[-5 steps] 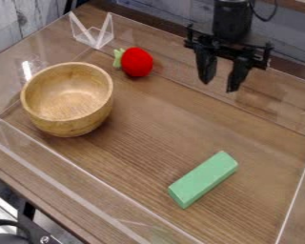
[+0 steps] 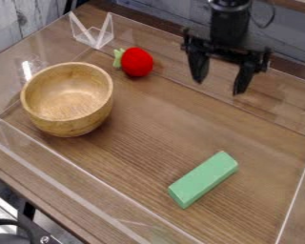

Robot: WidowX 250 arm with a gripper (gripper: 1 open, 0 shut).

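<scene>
The dark robot gripper point(image 2: 221, 59) hangs over the back right of the wooden table, blurred, with its fingers apart and pointing down. A red tomato-like object point(image 2: 136, 63) with a green top lies at the back centre-left. A wooden bowl point(image 2: 68, 98) sits at the left. A green rectangular block point(image 2: 204, 179) lies at the front right.
A small clear acrylic stand point(image 2: 92, 30) stands at the back left corner. The table point(image 2: 155, 133) is clear in the middle and along the right edge. A pale wall lies at the back left, away from the gripper.
The gripper has shifted slightly and is more blurred than about a second ago. The objects on the table have not moved.
</scene>
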